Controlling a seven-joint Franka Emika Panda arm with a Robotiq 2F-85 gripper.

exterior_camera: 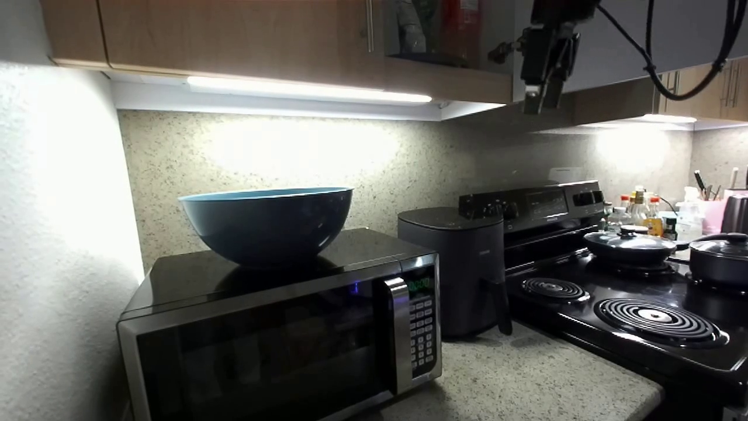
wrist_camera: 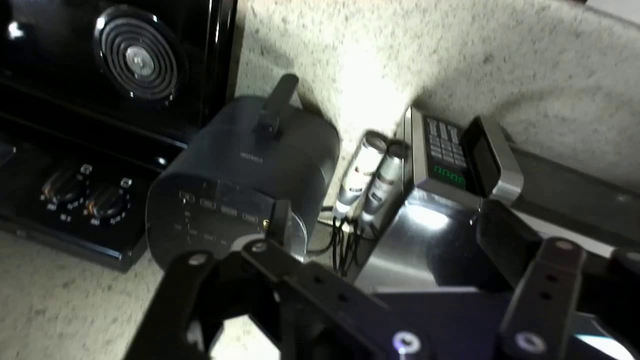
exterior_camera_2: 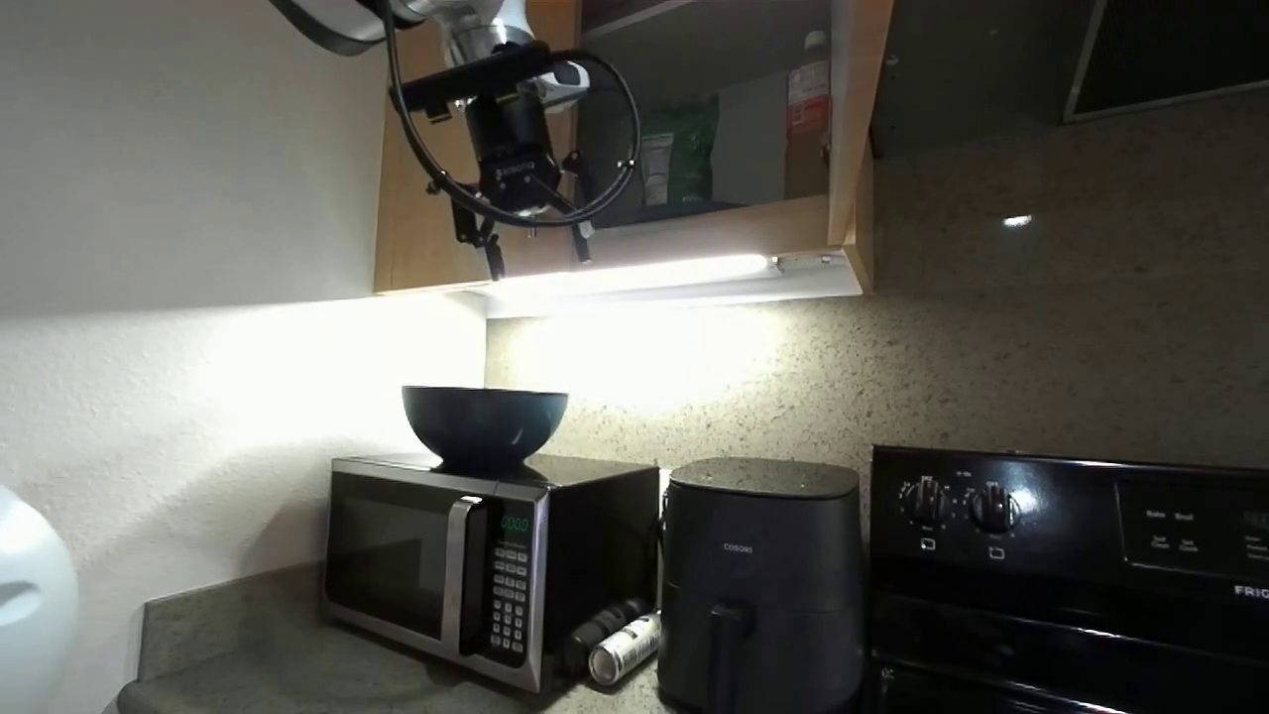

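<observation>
High in front of the wall cabinet, my gripper (exterior_camera_2: 538, 255) points downward with its fingers spread and nothing between them. In the wrist view, one finger (wrist_camera: 280, 221) shows at the centre and the other at the right, a wide gap between. A large bowl (exterior_camera: 270, 225), dark outside and light blue inside, stands on the microwave (exterior_camera: 280, 351); the gripper is well above it and apart from it. The microwave door looks closed. Beside the microwave stands a black air fryer (exterior_camera_2: 761, 583). The cabinet's open section (exterior_camera_2: 714, 131) holds a red-labelled bottle (exterior_camera_2: 808, 107) and a green bag.
Two cylindrical containers lie between microwave and air fryer, the pale one (wrist_camera: 360, 171) nearer the fryer. The stove (exterior_camera: 631, 316) carries a lidded pan (exterior_camera: 630, 247) and a pot. Cabinet edges are close to the arm. Counter (exterior_camera: 519, 379) in front is clear.
</observation>
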